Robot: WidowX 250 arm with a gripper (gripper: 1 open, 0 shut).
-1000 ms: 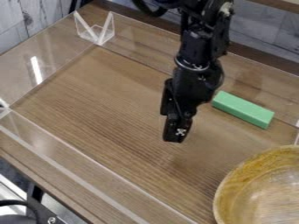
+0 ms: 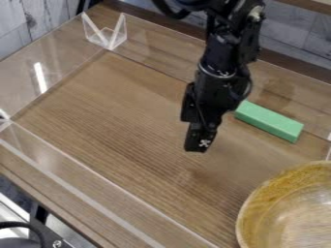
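Note:
My black gripper (image 2: 196, 126) hangs over the middle of the wooden table, pointing down with its fingers apart and nothing visible between them. To its right, behind the arm, a green rectangular block (image 2: 269, 120) lies on the table. A pale yellow bowl (image 2: 266, 207) sits at the bottom right, partly out of frame.
A small clear V-shaped holder (image 2: 107, 32) stands at the back left. Table edges run along the left and back. The left and centre of the wooden surface (image 2: 110, 126) are clear. Some black cabling shows at the lower left corner.
The gripper has shifted very slightly. The block and bowl stay in place.

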